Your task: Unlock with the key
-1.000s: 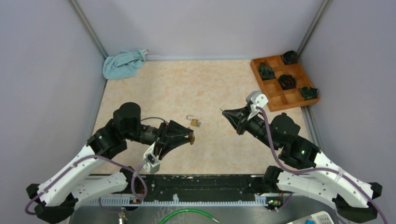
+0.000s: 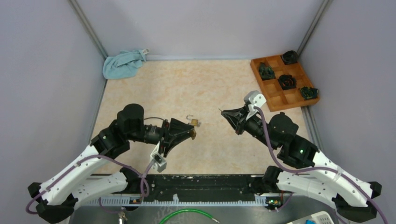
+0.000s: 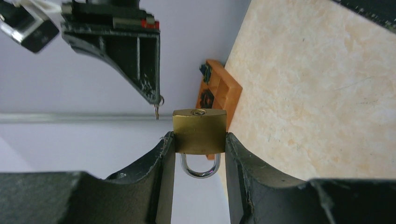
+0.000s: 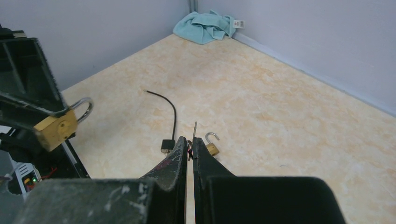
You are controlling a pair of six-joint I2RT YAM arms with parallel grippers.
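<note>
A brass padlock (image 3: pixel 200 133) is clamped between the fingertips of my left gripper (image 2: pixel 193 134), above the table. Its keyhole face points up in the left wrist view, and the shackle (image 3: pixel 201 174) hangs below. My right gripper (image 2: pixel 223 112) is shut on a small thin key (image 4: pixel 195 129), whose blade sticks out past the fingertips. In the left wrist view the key (image 3: pixel 157 111) shows up to the left of the padlock, and a clear gap separates the two.
A second padlock (image 4: pixel 213 149) lies on the table with its shackle open, near a black cable (image 4: pixel 175 116). A blue cloth (image 2: pixel 122 65) rests at the back left. The wooden tray (image 2: pixel 276 100) with plants sits at the back right.
My left gripper and its padlock have shifted slightly right and away from the front edge. The right gripper has moved a little to the left.
</note>
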